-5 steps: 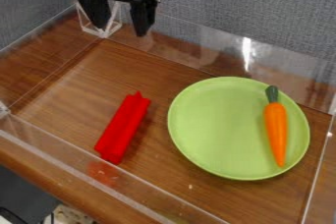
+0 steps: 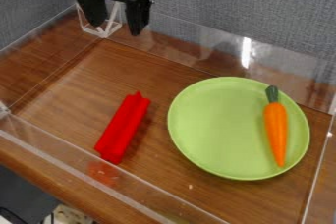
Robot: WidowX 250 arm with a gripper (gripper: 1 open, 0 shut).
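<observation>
My black gripper (image 2: 112,14) hangs at the top left of the camera view, over the back of the wooden surface, open with nothing visible between its fingers. A long red object (image 2: 124,127) lies on the wood at the lower middle. To its right sits a round green plate (image 2: 214,128), with an orange carrot (image 2: 276,132) with a dark green top lying on its right part.
Clear panels edge the wooden tray floor (image 2: 79,85) at the back, left and front, with grey walls behind. The left and middle of the wooden surface are free apart from the red object.
My gripper has moved slightly to the left along the back. The red object, plate and carrot have not moved.
</observation>
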